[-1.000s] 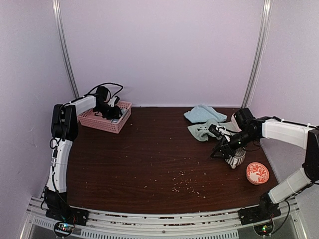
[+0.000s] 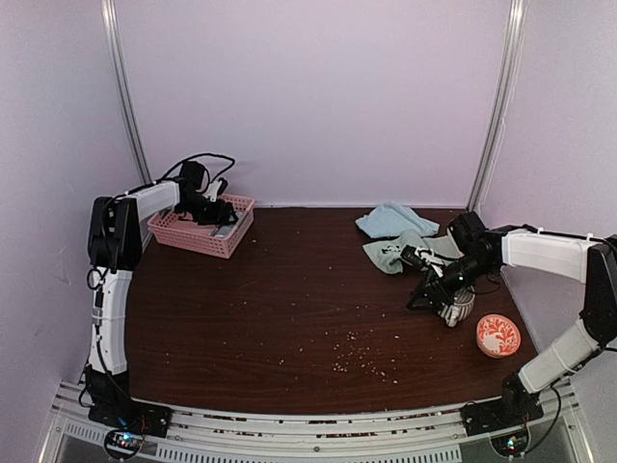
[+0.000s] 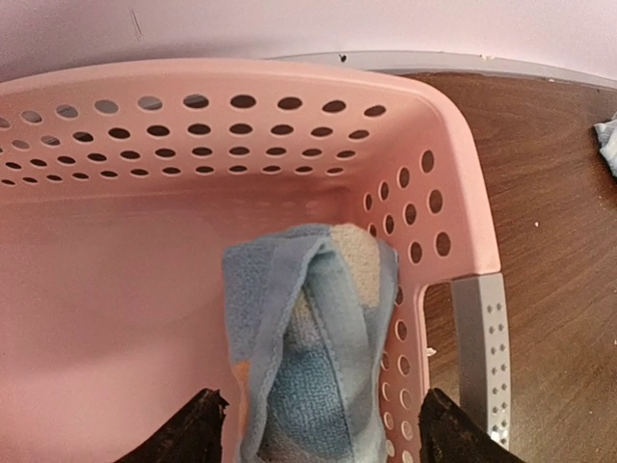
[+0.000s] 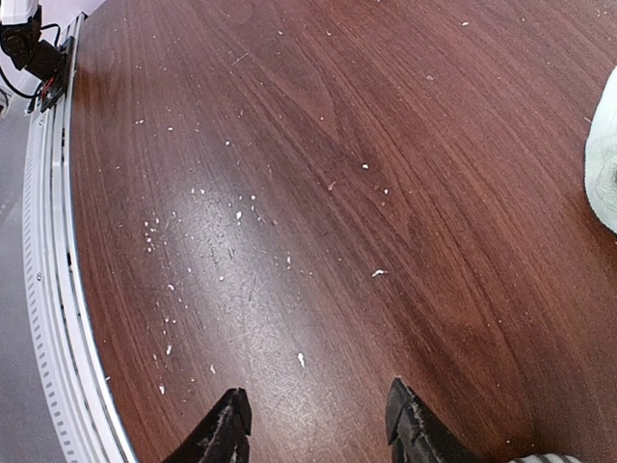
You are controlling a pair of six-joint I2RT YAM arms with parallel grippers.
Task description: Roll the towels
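A rolled blue towel (image 3: 318, 357) with beige patches lies inside the pink basket (image 3: 405, 106), along its right wall. Above it my left gripper is open, its fingers apart on either side of the roll and clear of it. At the right of the table, a light blue towel (image 2: 393, 220) and a pale green towel (image 2: 390, 255) lie loosely, partly overlapping. My right gripper is open over bare table, nothing between its fingers. In the top view a striped item (image 2: 457, 309) sits partly hidden beneath the right arm.
A round orange-and-white patterned object (image 2: 497, 335) rests near the right edge. Small pale crumbs (image 2: 355, 359) are scattered at the front. The middle of the table is free.
My left gripper has risen slightly; the roll stays in the basket. The right arm has shifted only slightly.
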